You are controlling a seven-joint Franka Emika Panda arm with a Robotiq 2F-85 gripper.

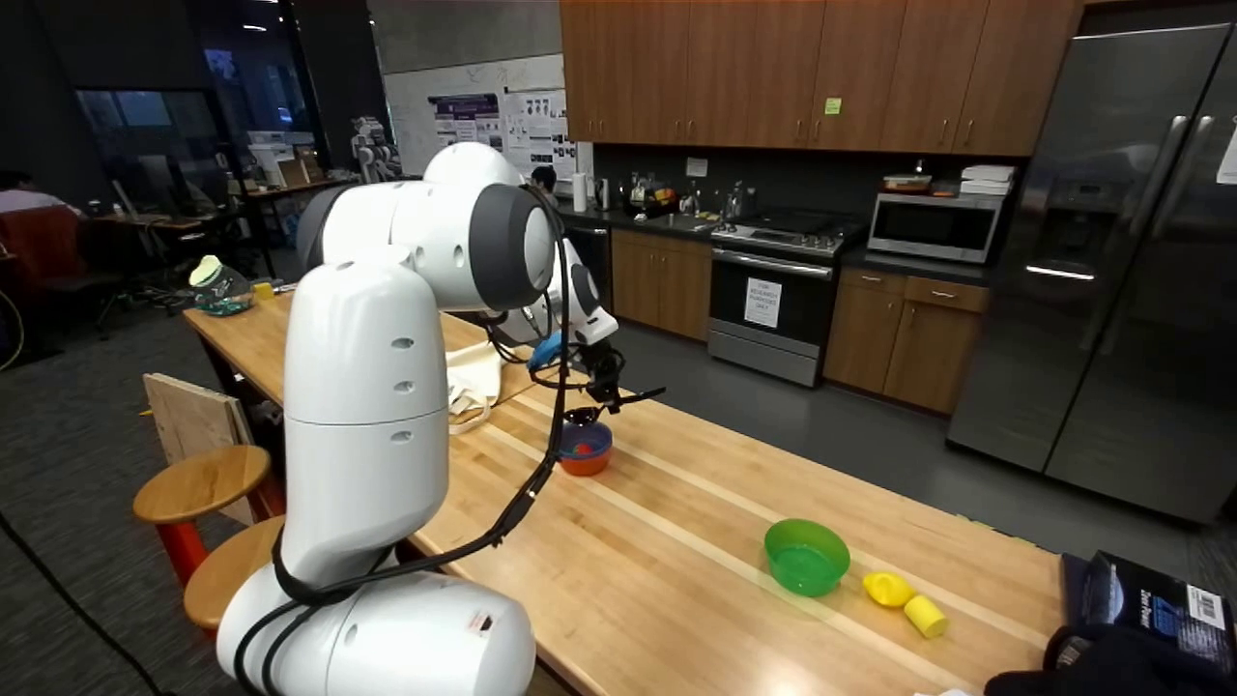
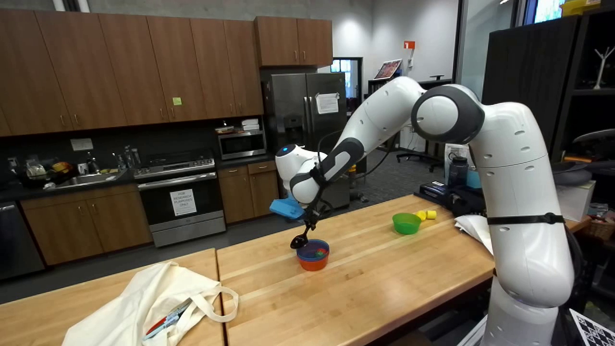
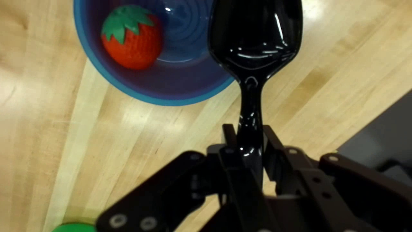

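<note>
My gripper is shut on the handle of a black spoon (image 3: 251,96), whose wide bowl points away from the fingers. Beneath the spoon, the blue bowl (image 3: 166,101) shows its rim, and a toy strawberry (image 3: 133,48) lies inside against the wall. From the side, the blue bowl (image 2: 313,242) sits in or on an orange-red bowl (image 2: 314,265). The spoon's black head (image 2: 299,241) hangs just above the rim, and it looks empty. In exterior view 1 the gripper (image 1: 603,400) is partly hidden by cables and hard to make out.
A green bowl (image 1: 807,557) stands farther along the table, beside a yellow lemon (image 1: 889,588) and a yellow cylinder (image 1: 927,616). A cream cloth bag (image 2: 138,305) lies on the adjoining table. Bare wood surrounds the stacked bowls.
</note>
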